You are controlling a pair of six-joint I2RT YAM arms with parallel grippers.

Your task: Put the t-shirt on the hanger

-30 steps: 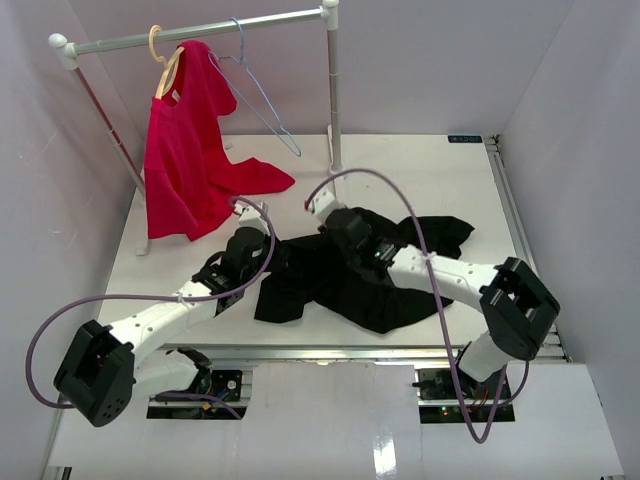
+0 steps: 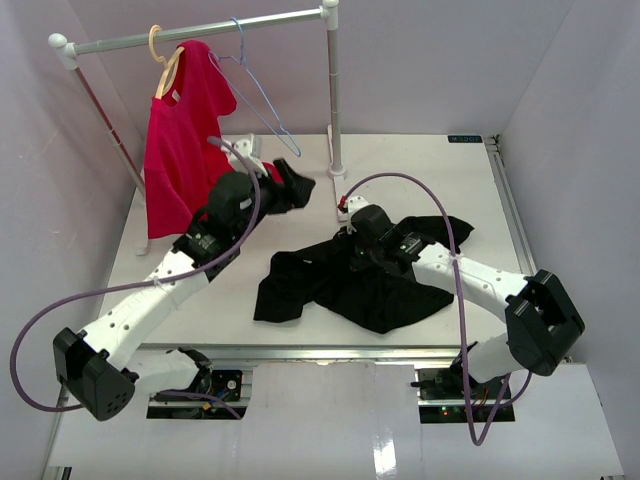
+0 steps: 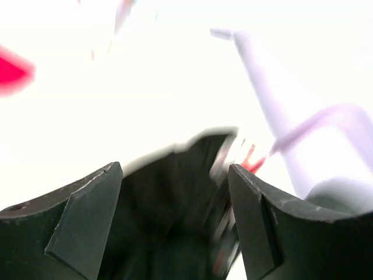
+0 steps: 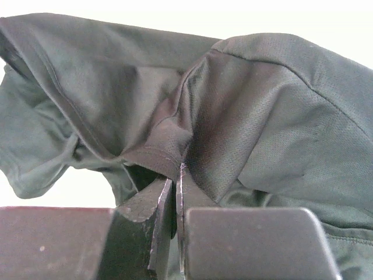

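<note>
A black t shirt (image 2: pixel 370 305) lies crumpled on the white table. My right gripper (image 2: pixel 355 255) is down in it; in the right wrist view its fingers meet on a fold of the dark fabric (image 4: pixel 274 128), shut on it. My left gripper (image 2: pixel 290 195) is raised near the hanging red shirt (image 2: pixel 180 150); in the blurred left wrist view it is open (image 3: pixel 175 181), with dark cloth beyond its fingers. An empty blue hanger (image 2: pixel 270 105) hangs on the rail, beside the pale yellow hanger holding the red shirt.
The metal rack (image 2: pixel 334 90) stands at the back left. Bare table (image 2: pixel 420 170) lies at the back right and along the left front. Purple cables loop over both arms.
My left gripper has risen quickly from the t shirt's left part toward the rail. My right gripper has shifted right from a second ago and sits lower in the cloth.
</note>
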